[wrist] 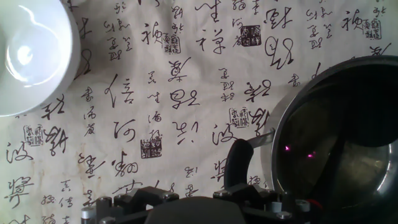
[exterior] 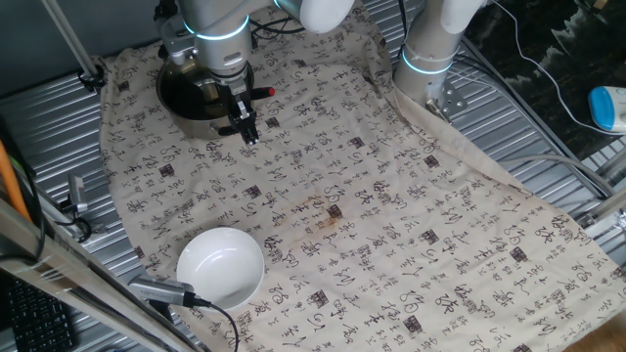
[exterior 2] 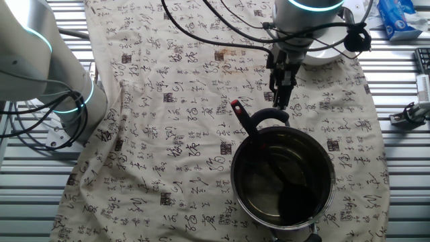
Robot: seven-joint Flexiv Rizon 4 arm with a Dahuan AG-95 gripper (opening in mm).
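Observation:
A white bowl (exterior: 221, 268) sits on the cloth at the lower left in exterior view 1 and at the upper left of the wrist view (wrist: 34, 56). The metal pot (exterior 2: 282, 176) stands upright on the cloth, with a black ladle (exterior 2: 250, 122) resting in it, its red-tipped handle over the rim. My gripper (exterior: 248, 135) hangs beside the pot, near its handle (wrist: 238, 163), apart from the bowl. Two dark finger parts show at the bottom of the wrist view, but how far apart the tips are is unclear. Nothing is visible between them.
A printed cloth (exterior: 372, 244) covers the table, wrinkled near the robot base (exterior: 424, 73). A camera on a stand (exterior: 161, 291) reaches close to the bowl. Cables (exterior 2: 222, 37) loop around the arm. The middle and right of the cloth are clear.

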